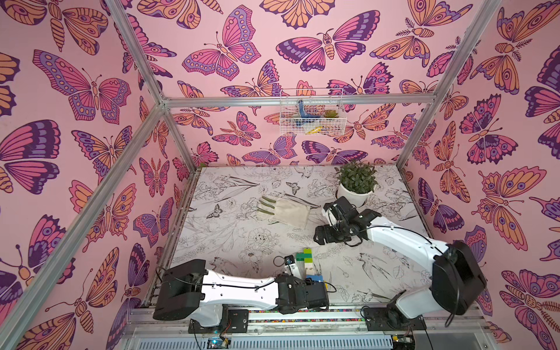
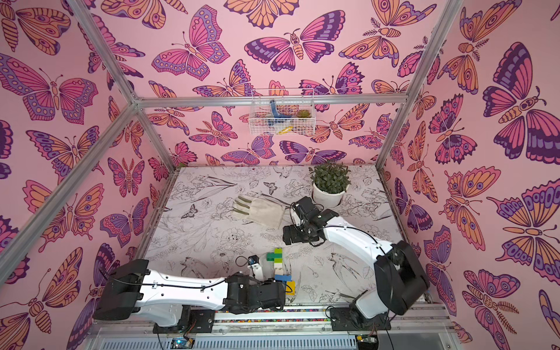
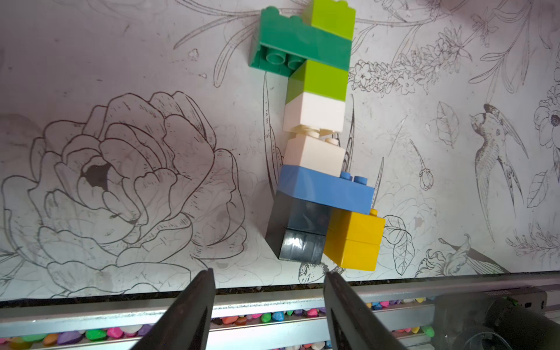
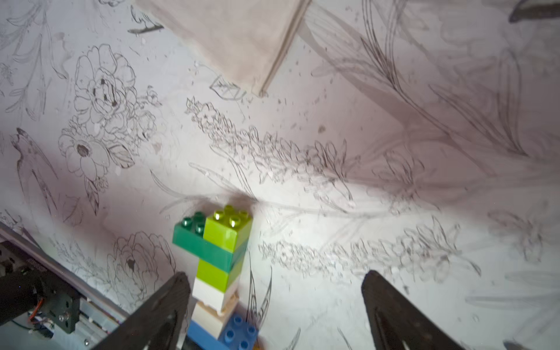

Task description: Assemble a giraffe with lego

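The brick giraffe appears to lie on its side near the table's front edge. Its black bricks and yellow bricks form the legs under a blue brick. Two white bricks follow, studs showing in a slight gap between them, then a lime brick, a dark green brick and a top lime brick. My left gripper is open just in front of the legs, nothing between its fingers. My right gripper is open and empty, to the right of and beyond the giraffe.
A pale work glove lies flat at mid-table. Behind the right arm stands a white pot with a plant. A wire basket hangs on the back wall. A metal rail borders the front; the table's left side is clear.
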